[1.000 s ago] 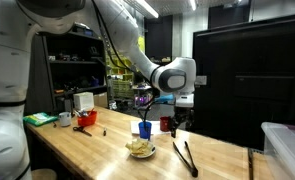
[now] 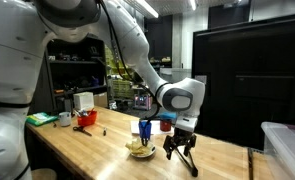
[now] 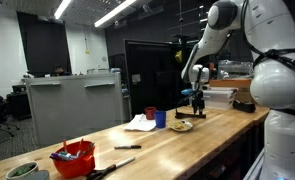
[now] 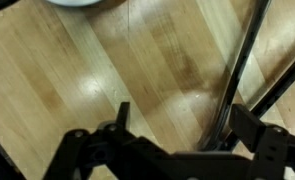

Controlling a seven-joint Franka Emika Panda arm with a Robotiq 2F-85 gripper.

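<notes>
My gripper [image 2: 179, 150] is open and pointing down, low over the right part of the wooden table [image 2: 215, 160]. A long black two-armed utensil, seemingly tongs [image 4: 233, 85], lies on the wood. In the wrist view its two arms spread towards the upper right and meet near the right fingertip [image 4: 239, 118]. The joined end of the utensil shows between the fingers, close to the right one. A plate with yellow food [image 2: 140, 149] sits to the left of the gripper, its rim showing at the top of the wrist view.
Behind the plate stand a blue cup [image 3: 160, 119] and a red cup [image 3: 150, 113]. A red basket [image 3: 74, 162] with utensils is farther along the table. A clear plastic bin [image 2: 285, 145] bounds the right side. Bare wood lies in front of the plate.
The gripper has come down steadily from above the table towards the black utensil, with its fingers still open. The plate, cups and utensil have not visibly moved.
</notes>
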